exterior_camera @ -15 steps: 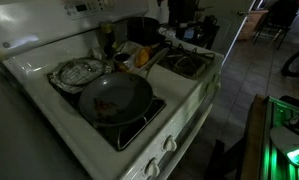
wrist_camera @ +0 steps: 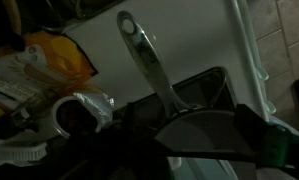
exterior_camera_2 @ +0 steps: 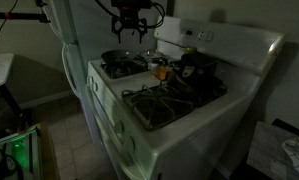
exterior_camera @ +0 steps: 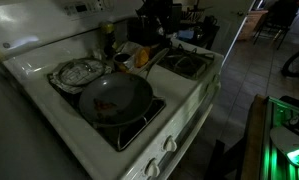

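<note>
A dark frying pan (exterior_camera: 116,97) sits on the front burner of the white stove, with something reddish-brown (exterior_camera: 105,106) in it. Its handle points toward the back right; in the wrist view the light metal handle (wrist_camera: 144,60) runs up from the pan (wrist_camera: 204,130). My gripper (exterior_camera_2: 135,32) hangs open above the stovetop in exterior view 2, apart from the cookware. In exterior view 1 the gripper (exterior_camera: 160,27) shows only dimly at the top edge. Nothing shows between its fingers, though the wrist view is very dark.
An orange bag (wrist_camera: 67,55) and a jar (wrist_camera: 76,115) stand between the burners. A foil-like round cover (exterior_camera: 77,72) lies behind the pan. A dark pot (exterior_camera_2: 196,72) is at the back. The front burner grate (exterior_camera_2: 169,105) at the stove's other end is bare.
The dark gripper and arm at the top edge of exterior view 1 have shifted slightly left. The pan and other items have stayed put.
</note>
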